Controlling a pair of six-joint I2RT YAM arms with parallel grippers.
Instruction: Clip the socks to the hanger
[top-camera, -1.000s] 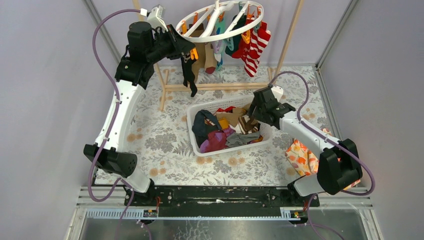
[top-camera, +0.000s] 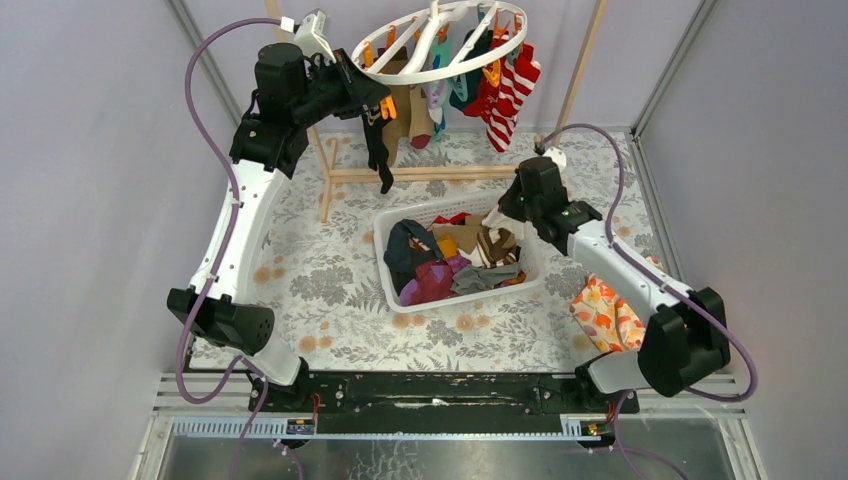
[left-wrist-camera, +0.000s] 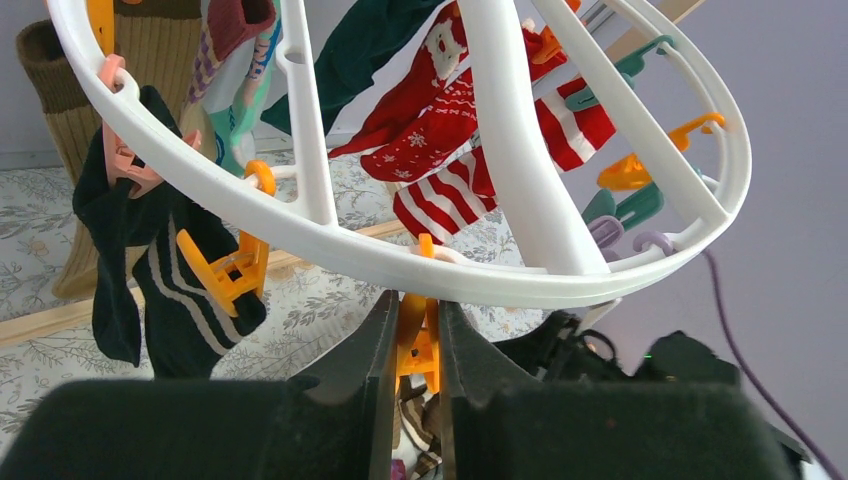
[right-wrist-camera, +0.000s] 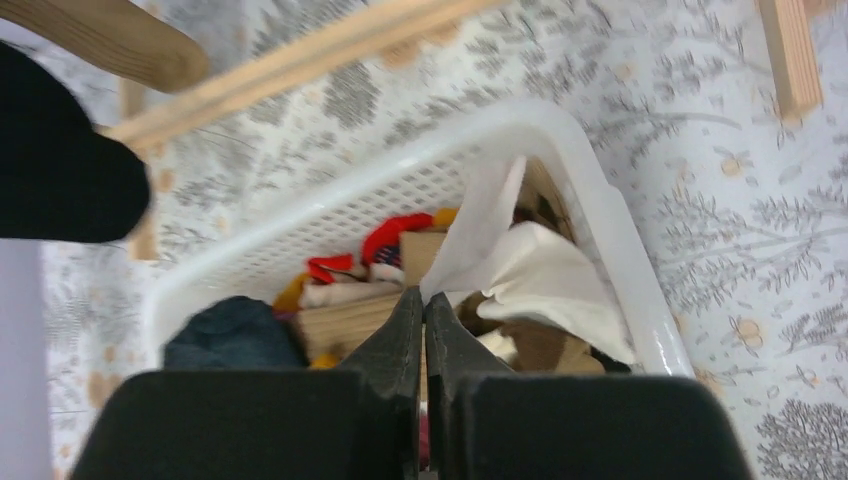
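The white round hanger (top-camera: 400, 78) hangs at the top with several socks clipped around it. My left gripper is shut on an orange clip (left-wrist-camera: 428, 350) at the hanger's near rim; the clip has no sock in it. Over the far right corner of the white basket (top-camera: 536, 262), my right gripper is shut with the edge of a white sock (right-wrist-camera: 550, 280) pinched between its tips. That sock droops into the basket, and its lower part rests among the other socks or against the wall; which one I cannot tell.
Mixed socks (top-camera: 433, 280) fill the basket. A dark striped sock (left-wrist-camera: 185, 270) hangs left of the held clip, and red socks (left-wrist-camera: 440, 120) hang beyond. The wooden stand's crossbar (top-camera: 430, 173) runs behind the basket. An orange patterned cloth (top-camera: 610, 312) lies at the right.
The right gripper has moved up and back from inside the basket's right side, drawing the white sock into view. The left arm holds still.
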